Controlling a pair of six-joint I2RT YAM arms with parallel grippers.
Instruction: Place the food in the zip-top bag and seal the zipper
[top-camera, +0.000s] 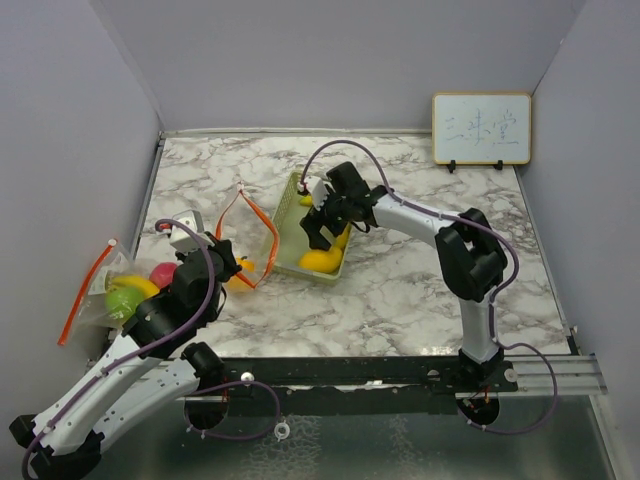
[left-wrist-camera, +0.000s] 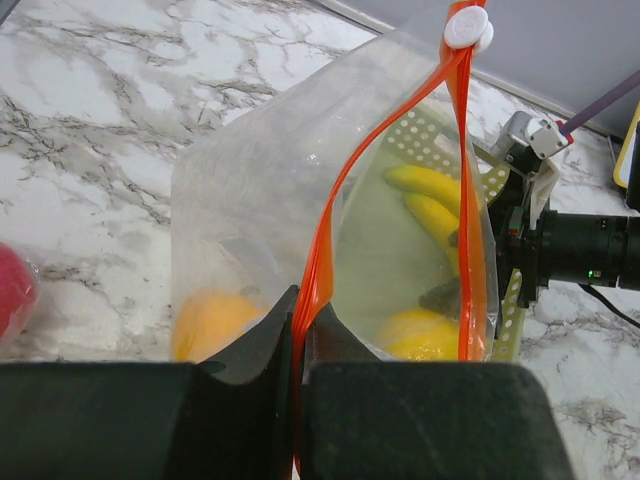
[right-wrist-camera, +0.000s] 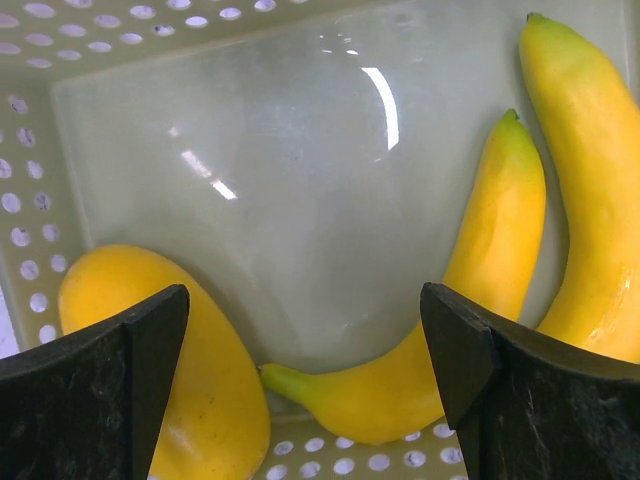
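In the left wrist view my left gripper is shut on the orange-edged rim of a clear zip top bag (left-wrist-camera: 260, 180). The bag's mouth gapes toward the basket, and an orange-yellow food piece (left-wrist-camera: 215, 322) shows inside it. My right gripper is open, down in the pale green basket (right-wrist-camera: 25, 200). Below it in the right wrist view lie a mango (right-wrist-camera: 215, 400) near the left finger and a banana (right-wrist-camera: 490, 230) reaching toward the right finger. A second banana (right-wrist-camera: 590, 180) lies further right. Nothing is held between the right fingers.
At the far left of the table another clear bag (top-camera: 97, 290) holds green, yellow and red food. A whiteboard (top-camera: 482, 128) stands at the back right. The table's right side (top-camera: 440, 310) is free.
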